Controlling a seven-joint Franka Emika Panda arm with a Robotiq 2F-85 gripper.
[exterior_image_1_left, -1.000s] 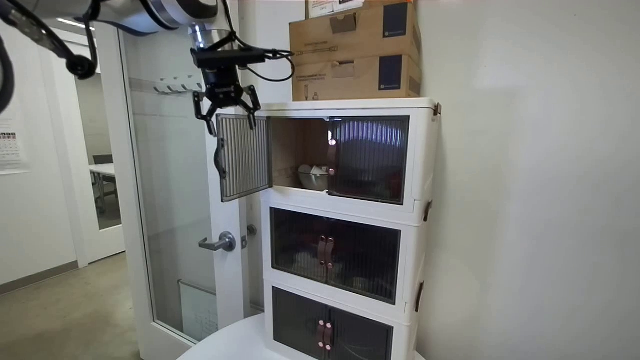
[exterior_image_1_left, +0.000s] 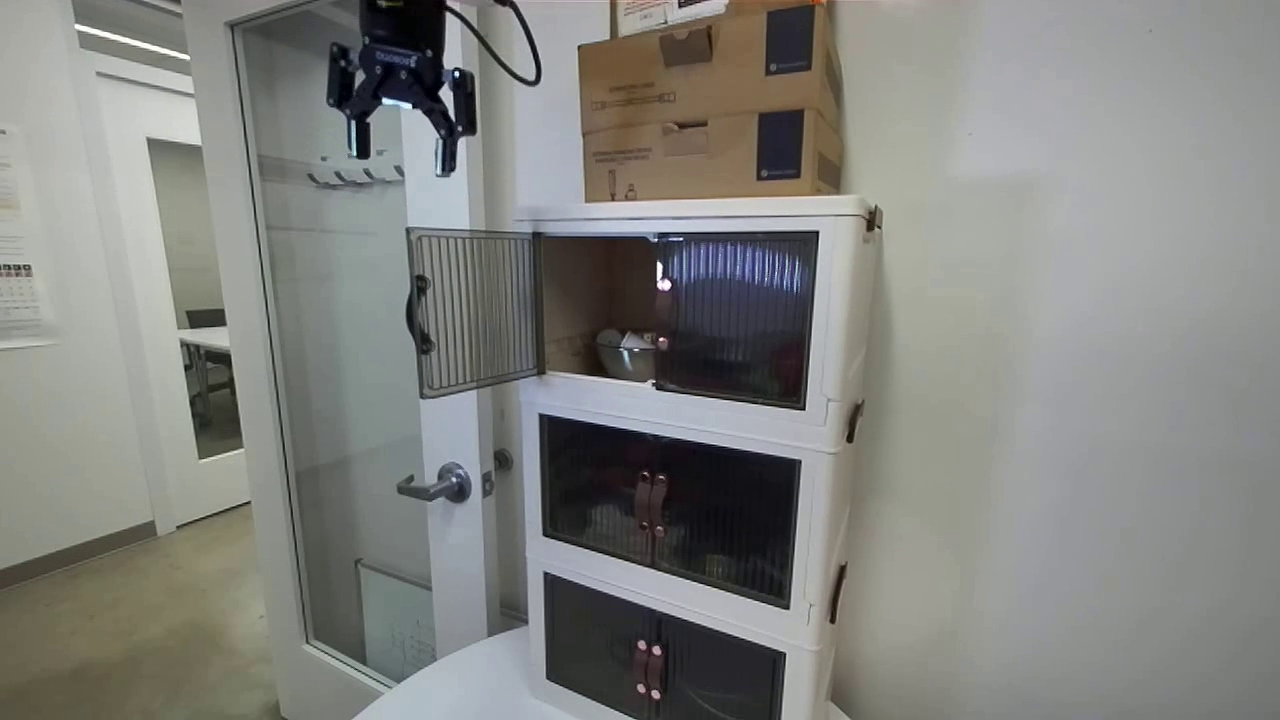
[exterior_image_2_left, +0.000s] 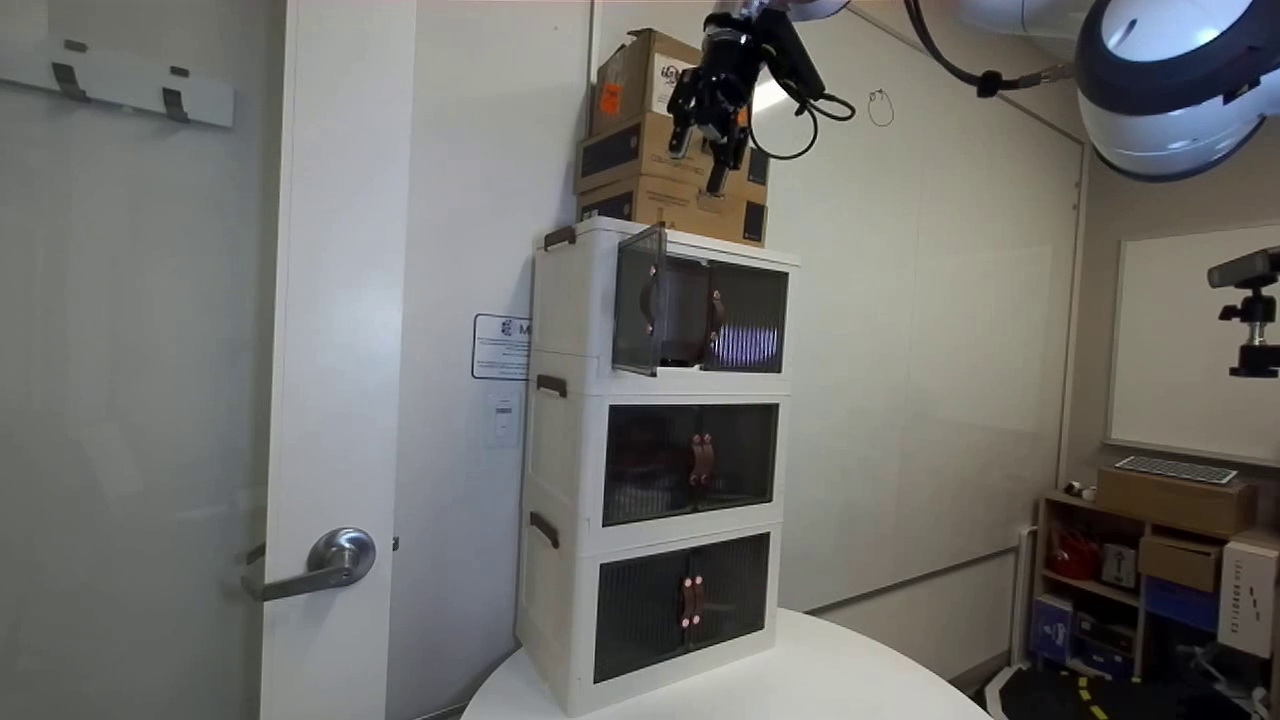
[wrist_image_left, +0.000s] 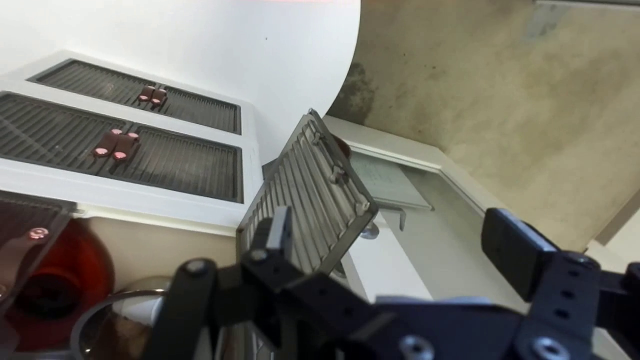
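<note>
My gripper (exterior_image_1_left: 402, 154) hangs open in the air above and to the left of the white cabinet (exterior_image_1_left: 678, 422), with nothing between its fingers. Below it, the top-left door (exterior_image_1_left: 477, 314) of the cabinet stands swung outward, clear of the gripper. Its ribbed panel (wrist_image_left: 309, 192) shows beyond one finger (wrist_image_left: 280, 231) in the wrist view. Inside the top compartment sits a glass bowl (exterior_image_1_left: 626, 358) with pale things in it. The top-right door (exterior_image_1_left: 738, 318) is closed. In the wrist view a red object (wrist_image_left: 90, 270) shows inside the compartment, partly behind that door.
Cardboard boxes (exterior_image_1_left: 708, 102) are stacked on the cabinet. The middle doors (exterior_image_1_left: 732, 510) and bottom doors (exterior_image_1_left: 726, 666) are closed. A glass room door with a lever handle (exterior_image_1_left: 438, 484) stands to the left. The white table (exterior_image_2_left: 828, 672) in front of the cabinet is clear.
My gripper has risen and shifted left, away from the top of the open door. The top-left door stands at a slightly different angle, its free edge further left.
</note>
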